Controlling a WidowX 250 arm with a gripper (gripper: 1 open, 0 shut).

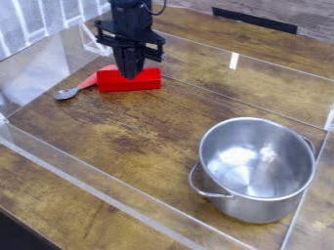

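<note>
My black gripper [129, 68] is shut at the upper middle, its tip just above or in front of a red block [143, 82] on the wooden table. Nothing shows between its fingers, though the tip is small and dark. A spoon [65, 94] with a reddish handle lies left of the block, the handle running up toward it.
A large steel pot [256, 169] stands at the lower right. The middle and lower left of the table [117, 156] are bare. Thin clear edges border the work area.
</note>
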